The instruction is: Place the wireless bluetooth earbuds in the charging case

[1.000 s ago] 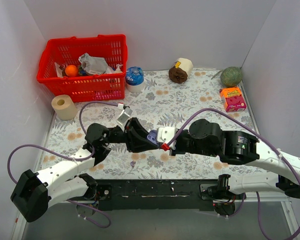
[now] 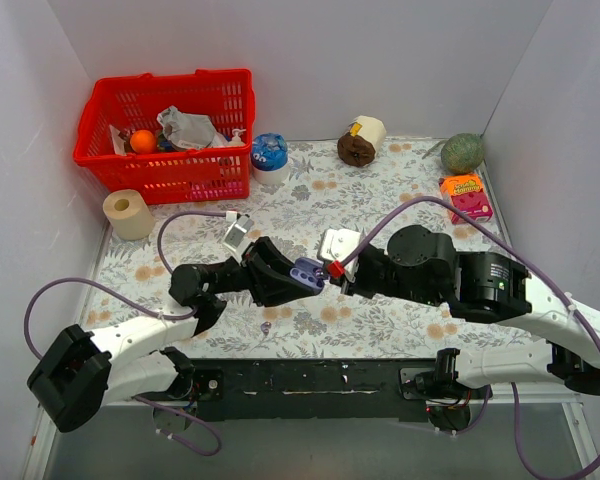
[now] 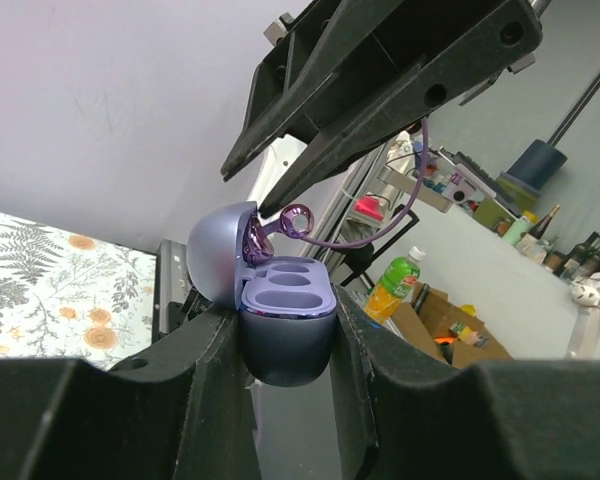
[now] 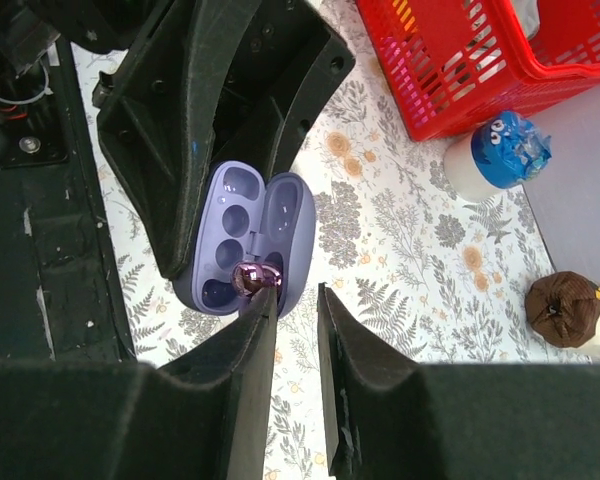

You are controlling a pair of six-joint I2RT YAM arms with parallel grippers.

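In the left wrist view, my left gripper is shut on the open lavender charging case (image 3: 289, 299), its lid on the left and its slots facing up. A shiny purple earbud (image 3: 297, 220) leans tilted against the lid, its rounded end above the slots rather than seated. My right gripper stands open at the lower end of the case; one fingertip (image 4: 270, 300) overlaps the earbud in the right wrist view, and the gap looks empty. Contact is hard to judge. On the table in the top view lies another small purple piece (image 2: 266, 327).
A red basket (image 2: 165, 180) stands at the back left, next to a blue-topped jar (image 2: 269, 153). A paper roll (image 2: 128, 214) sits at the left; a snack box (image 2: 466, 199) and green melon (image 2: 462, 153) are at the right.
The earbud's rounded end has risen from just over the slots, leaving it more tilted. The left arm and case have shifted slightly right and turned; the right arm has also moved slightly right.
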